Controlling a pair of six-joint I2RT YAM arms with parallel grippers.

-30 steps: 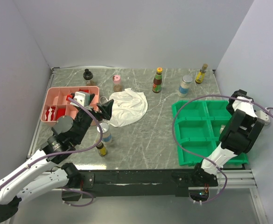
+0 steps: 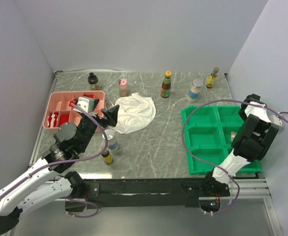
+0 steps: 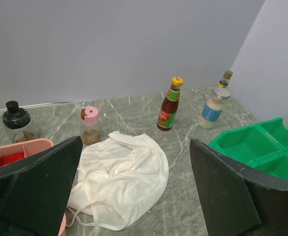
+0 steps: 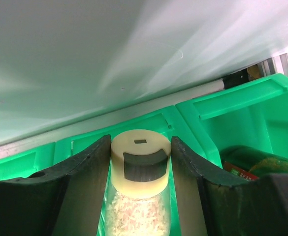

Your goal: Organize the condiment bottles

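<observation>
In the right wrist view a clear bottle of pale flakes point(image 4: 138, 215) with a cream lid has my right gripper shut on its lid. The bottle is within a compartment of the green tray point(image 4: 129, 129); its base is hidden. A dark bottle point(image 4: 264, 164) lies in the compartment beside it. Over the pink tray point(image 2: 60, 100) my left gripper point(image 2: 110, 116) stands open and empty. Along the back are a black-capped bottle point(image 2: 93, 79), a pink-capped jar point(image 2: 123, 88), a yellow-capped sauce bottle point(image 2: 166, 84), a blue-labelled jar point(image 2: 195, 91) and a small yellow-labelled bottle point(image 2: 212, 78).
A white cloth point(image 2: 134, 115) lies right of the pink tray. In front of it, near my left arm, stand another blue-labelled jar point(image 2: 112, 141) and a yellow-labelled bottle point(image 2: 107, 157). Bare counter point(image 2: 158, 142) stretches between cloth and green tray. Walls close in the right side.
</observation>
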